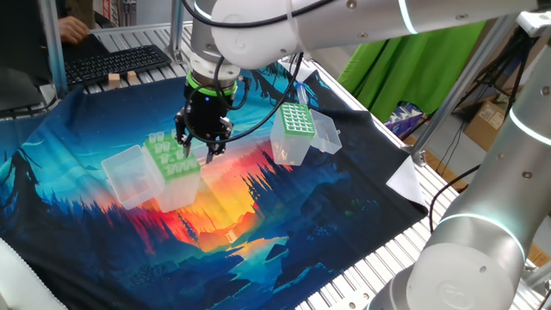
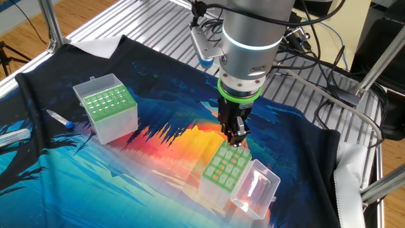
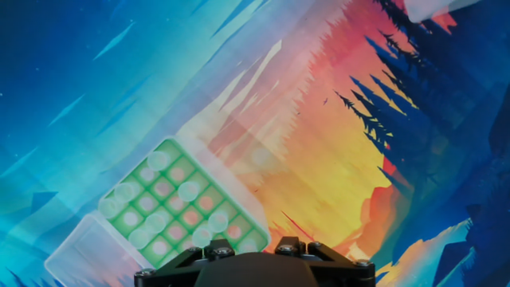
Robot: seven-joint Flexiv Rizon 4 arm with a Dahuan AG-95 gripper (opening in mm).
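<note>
My gripper points down beside a clear box with a green rack top; its two fingers stand apart with nothing visible between them. In the wrist view both fingertips show at the bottom edge, close to the near corner of the green rack. Several translucent tube caps stick up from that rack, while other holes look empty. Its clear lid hangs folded open. A second clear box, also with a green grid top, stands apart with its lid open; no tubes stand up from it.
A pen with a blue cap lies near the second box, and a clear tube-like item is by the left edge. The printed cloth is free in front. At the back is a keyboard with small wooden blocks.
</note>
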